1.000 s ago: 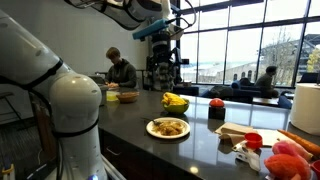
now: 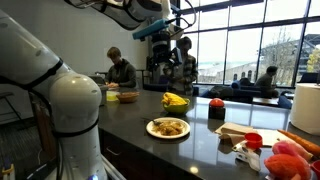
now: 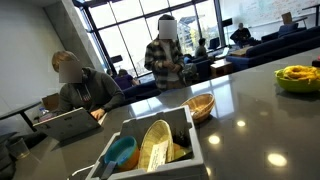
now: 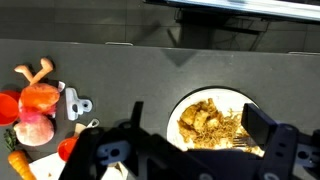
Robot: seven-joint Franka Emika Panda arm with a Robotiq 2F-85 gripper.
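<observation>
High over the table hangs my gripper, fingers wide apart and nothing between them. Under it in the wrist view lies a white plate (image 4: 176,120) with brownish food (image 4: 203,118) and a fork (image 4: 243,139). The same plate (image 2: 152,131) rests on the dark table (image 2: 130,113) in exterior view 1, well below the gripper. Behind it stands a green bowl (image 2: 182,109) holding something yellow (image 2: 175,99).
An orange-pink plush toy (image 4: 38,103), a carrot (image 4: 19,163) and red cups (image 4: 8,107) lie left in the wrist view. A grey bin (image 3: 196,160) with baskets and a wicker bowl (image 3: 201,106) stand elsewhere on the table. People are beyond it.
The arm and the table objects look unmoved. A person standing behind the table has shifted to the right of the arm.
</observation>
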